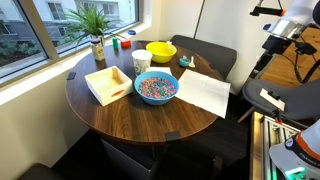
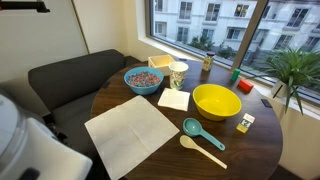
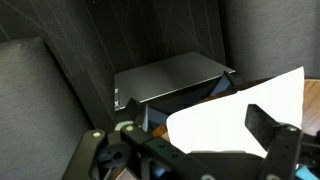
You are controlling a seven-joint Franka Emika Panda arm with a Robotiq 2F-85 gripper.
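Note:
My gripper stands open high off the table's edge, its two dark fingers wide apart and nothing between them. Beneath it in the wrist view lies part of a white sheet (image 3: pixel 225 125). On the round wooden table, a blue bowl (image 1: pixel 156 87) holds many small coloured pieces. A yellow bowl (image 2: pixel 216 101) stands beside a teal scoop (image 2: pixel 203 132) and a wooden spoon (image 2: pixel 202 150). A patterned white cup (image 1: pixel 141 63) is near a pale open box (image 1: pixel 108 84). The white sheet lies flat at the table's edge, well apart from the gripper.
A small yellow-and-white carton (image 2: pixel 245 122) stands right of the yellow bowl. A plant (image 1: pixel 92 24) and small items line the window side. A grey sofa (image 2: pixel 85 86) stands beyond the table. Bare wood (image 1: pixel 120 115) shows at the table's near side.

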